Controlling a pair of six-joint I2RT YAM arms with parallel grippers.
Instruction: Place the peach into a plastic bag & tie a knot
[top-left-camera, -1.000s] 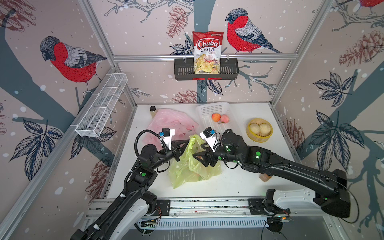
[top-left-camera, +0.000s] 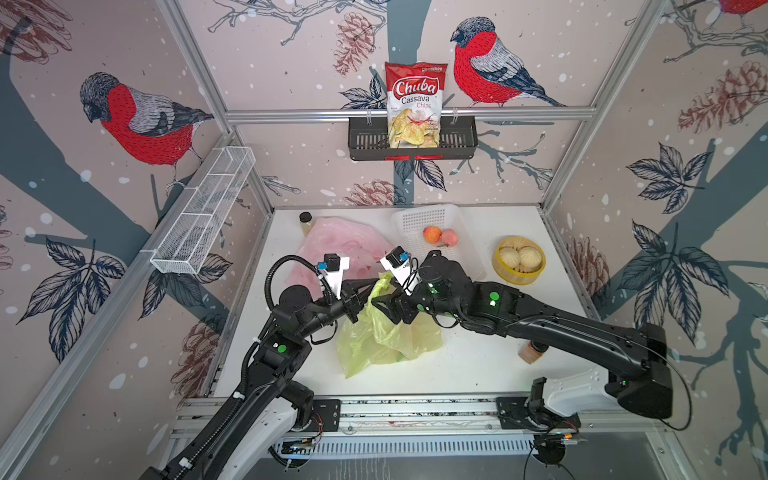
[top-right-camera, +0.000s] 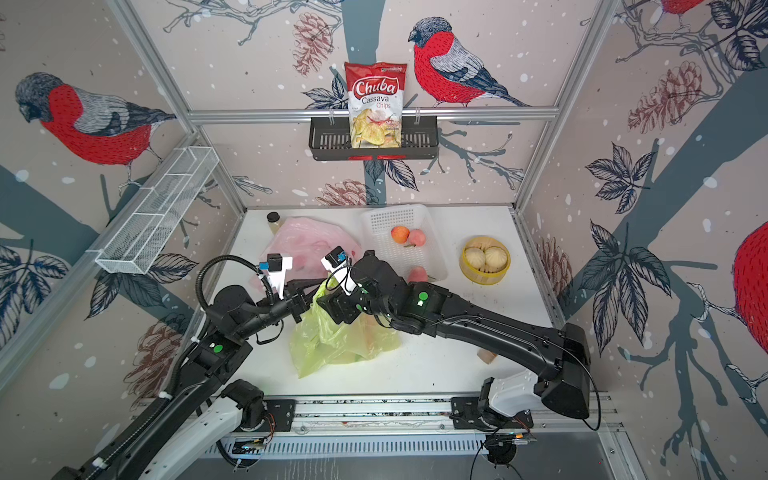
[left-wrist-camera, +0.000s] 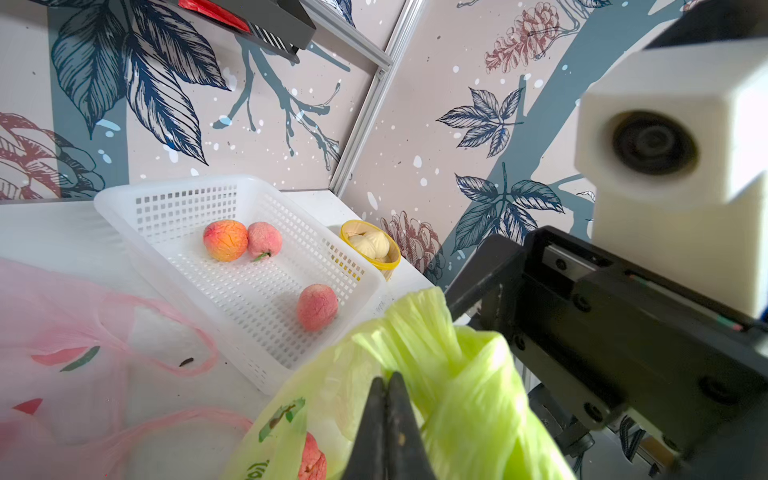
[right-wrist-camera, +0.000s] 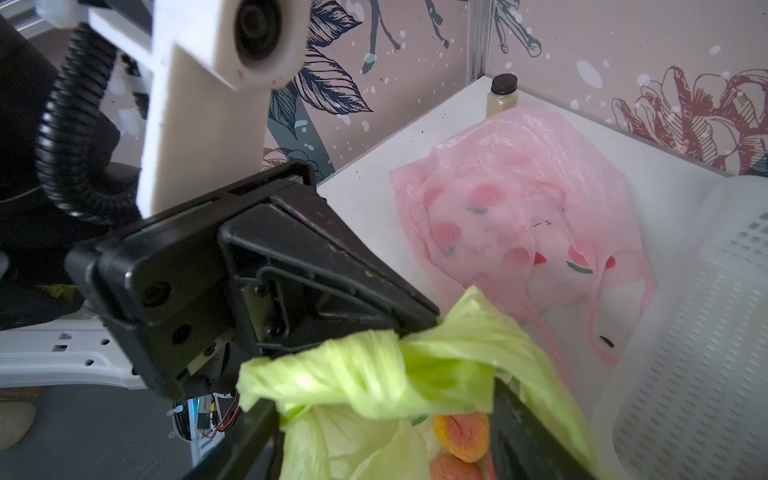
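A yellow-green plastic bag (top-left-camera: 380, 344) stands gathered on the table, its twisted top between both grippers. In the left wrist view my left gripper is shut on that top, the film bunched around its fingertips. My right gripper is open, its blurred fingers either side of the bag's neck, close to the left gripper. Through the film, a peach (right-wrist-camera: 460, 436) shows inside the bag. More peaches (left-wrist-camera: 317, 306) lie in the white basket (left-wrist-camera: 128, 204).
A pink bag (top-left-camera: 344, 240) lies back left, a small jar (top-left-camera: 306, 224) behind it. A yellow steamer (top-left-camera: 520, 276) with buns sits right, a brown jar (top-left-camera: 532, 352) front right. A chips bag (top-left-camera: 414, 104) stands in the wall rack.
My right gripper has moved leftward and slightly up, closer to my left gripper and the bag's neck. My left gripper has risen slightly.
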